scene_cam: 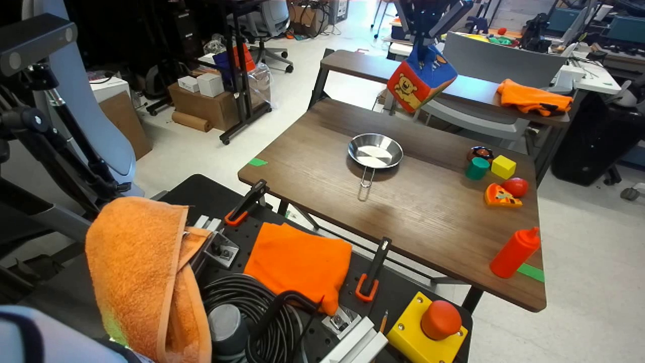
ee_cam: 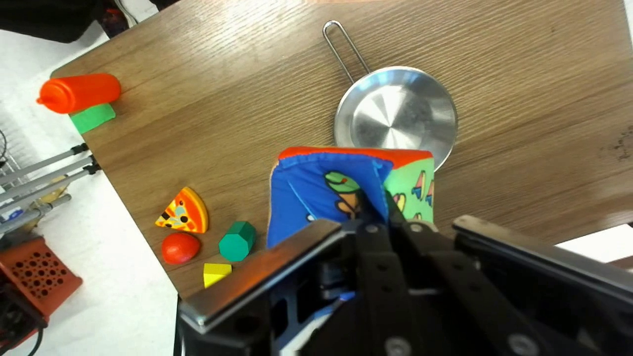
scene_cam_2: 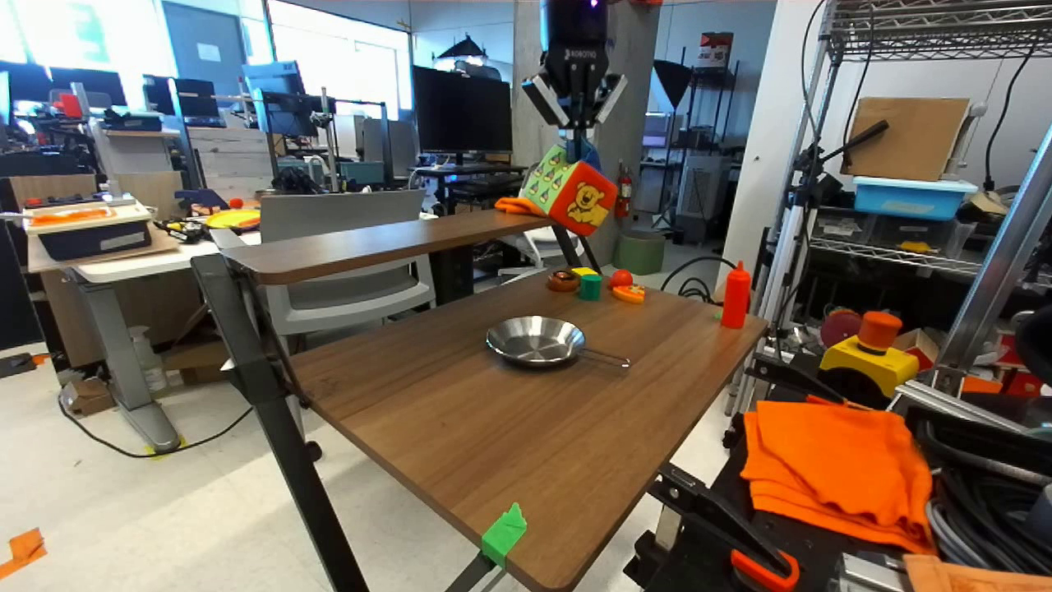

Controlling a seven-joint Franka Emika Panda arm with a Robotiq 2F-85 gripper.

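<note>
A soft fabric cube (scene_cam: 421,79) with red, blue and green faces hangs in the air beneath my gripper (scene_cam: 426,46). In the wrist view, the shut fingertips pinch a fold of the blue face of the cube (ee_cam: 314,184). Exterior view 2 also shows the cube (scene_cam_2: 569,192) tilted and clear of the table. A steel pan (scene_cam: 375,151) with a wire handle rests on the brown table, looking empty. In the wrist view the cube covers a small part of the pan's rim (ee_cam: 396,112).
A green block (scene_cam: 477,169), yellow block (scene_cam: 503,167), red ball (scene_cam: 515,187), toy pizza slice (scene_cam: 502,196) and dark round item (scene_cam: 480,154) cluster at the table's right. A red bottle (scene_cam: 514,253) stands near the front right corner. A raised shelf (scene_cam: 363,65) runs behind.
</note>
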